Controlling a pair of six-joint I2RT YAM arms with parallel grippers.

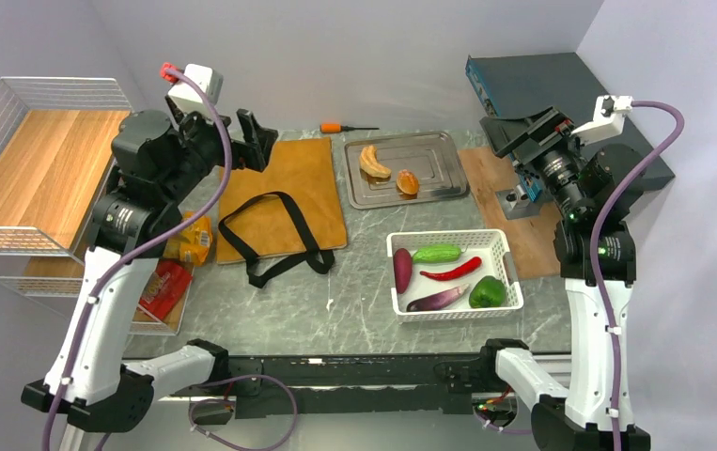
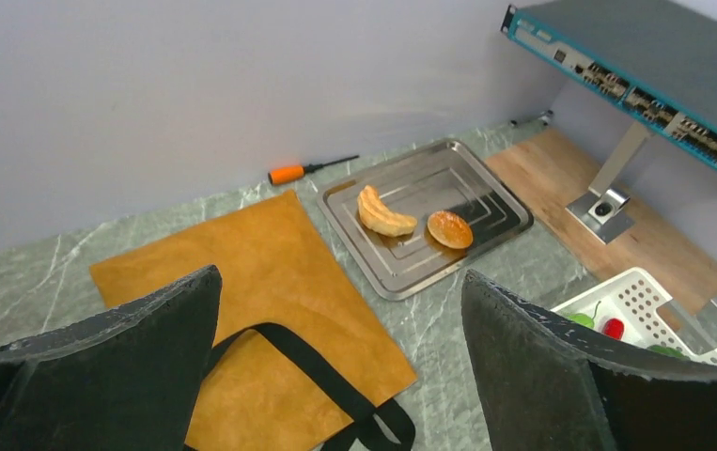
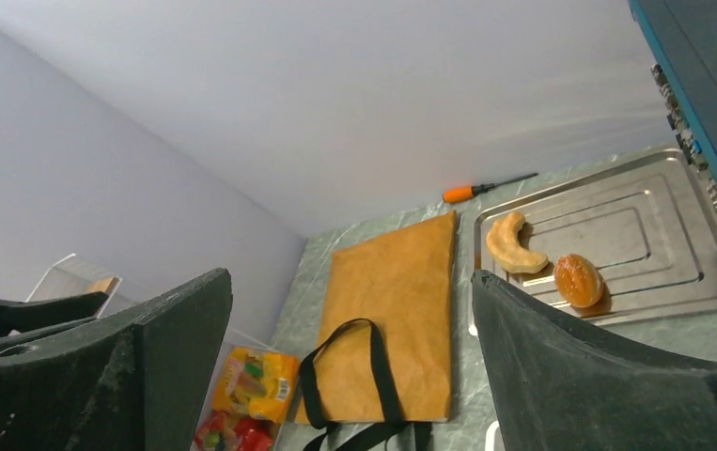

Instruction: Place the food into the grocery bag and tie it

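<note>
Flat on the counter at left lies a tan grocery bag (image 1: 315, 183) with a black strap (image 1: 300, 225) looped over its front part. Two bread pieces, a curved one (image 1: 373, 163) and a round bun (image 1: 408, 182), rest on a metal tray (image 1: 364, 197) to the bag's right. My left gripper is open and empty, raised near the bag's back left corner in the top view. High at the right, beside the dark box, my right gripper also stands open, nothing between its fingers.
A white basket (image 1: 514, 299) of several vegetables stands front right. Behind the bag lies an orange screwdriver (image 1: 333, 128). Wire shelves (image 1: 39, 240) with packets flank the left, and a dark box (image 1: 561, 80) overhangs the back right. Counter in front of the bag is clear.
</note>
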